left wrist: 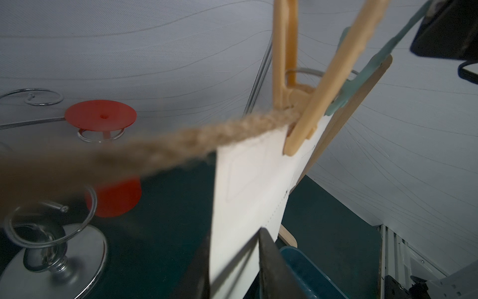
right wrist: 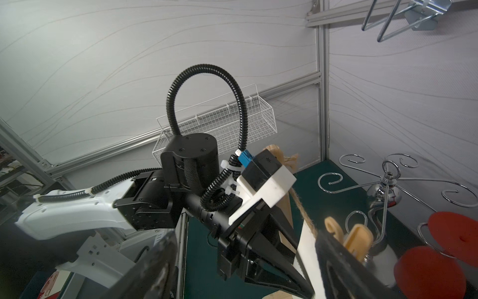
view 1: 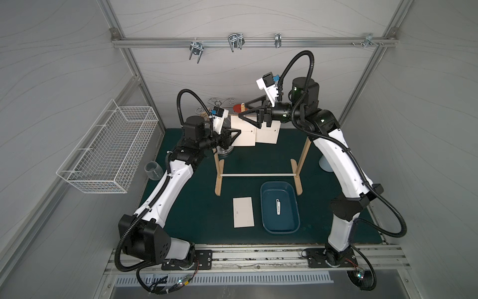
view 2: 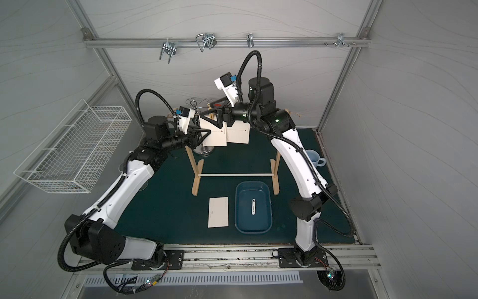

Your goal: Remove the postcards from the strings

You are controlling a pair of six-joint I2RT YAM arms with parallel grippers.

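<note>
Two cream postcards hang side by side from a string, the left postcard [view 1: 243, 138] under a yellow clothespin [left wrist: 326, 74] and the right postcard [view 1: 268, 134] under a green clothespin [left wrist: 366, 69]. At the left card's left edge, my left gripper [view 1: 240, 131] stands part open, its fingers [left wrist: 273, 269] on both sides of the card. My right gripper [view 1: 242, 110] is open, in front of the yellow clothespin and beside it in the right wrist view. A third card [view 1: 243, 212] lies flat on the table.
A blue tray [view 1: 266, 228] holding a small white clothespin [view 1: 278, 206] stands at the front. Behind the string rises a metal stand with red discs [left wrist: 101, 115]. The wooden frame [view 1: 219, 182] supports the string, and a blue mug [view 2: 312, 158] is at the right.
</note>
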